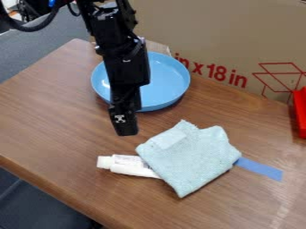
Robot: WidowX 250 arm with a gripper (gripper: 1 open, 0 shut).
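Note:
My black gripper (124, 116) hangs pointing down over the table, just in front of a blue plate (167, 81) and partly hiding it. Its fingers appear open, with nothing seen held. Nearer the front, a folded pale blue cloth (189, 159) lies on the wood, over part of a white tube (124, 165), whose capped end sticks out to the left.
A cardboard box (233, 40) stands along the back, and a red object (299, 114) sits at the right edge. A strip of blue tape (260, 168) is on the table (54, 116) right of the cloth. The table's left part is clear.

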